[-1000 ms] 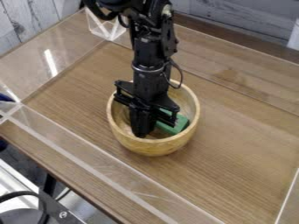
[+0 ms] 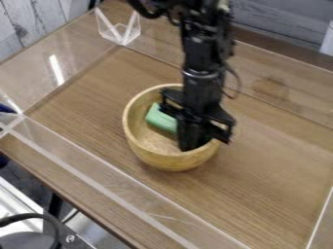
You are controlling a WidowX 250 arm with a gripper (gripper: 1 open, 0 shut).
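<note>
A round wooden bowl [image 2: 144, 144] sits on the wooden table, with a green object [image 2: 163, 119] inside at its left side. The black gripper [image 2: 192, 134] reaches down from the top over the bowl's right part, its tip low at or inside the rim, hiding some of the bowl and green object. Whether it is open or shut is unclear, as the arm is blurred.
The table [image 2: 260, 195] is clear to the right, and a clear plastic holder stands at the upper left. A dark round object and cables [image 2: 29, 237] lie off the table's edge at bottom left. A pale wall runs along the back right.
The gripper has moved right, and the bowl appears slightly shifted. The green object, earlier at the bowl's right under the gripper, now shows at its left side.
</note>
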